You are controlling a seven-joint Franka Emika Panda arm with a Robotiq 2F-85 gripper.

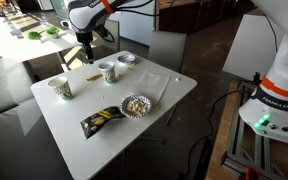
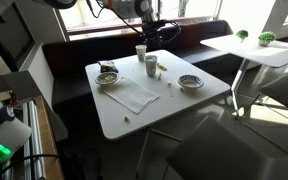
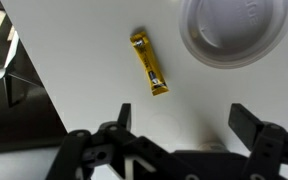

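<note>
My gripper is open above the table, with nothing between its wide-set fingers. Ahead of them in the wrist view lies a slim yellow packet (image 3: 149, 63), flat on the white tabletop and apart from the fingers. To its right is a white cup seen from above, cut off by the top edge. From exterior view 1, the gripper (image 1: 97, 46) hangs over the far side of the table, near the patterned bowl (image 1: 127, 59). The packet (image 1: 93, 78) shows there as a small yellow strip left of the white cup (image 1: 108, 71).
Another cup (image 1: 61, 89) stands at the table's left. Nearer lie a dark snack bag (image 1: 101, 121) and a bowl of food (image 1: 137, 105). A paper sheet (image 1: 152, 85) covers part of the right side. The near edge of the tabletop is clear.
</note>
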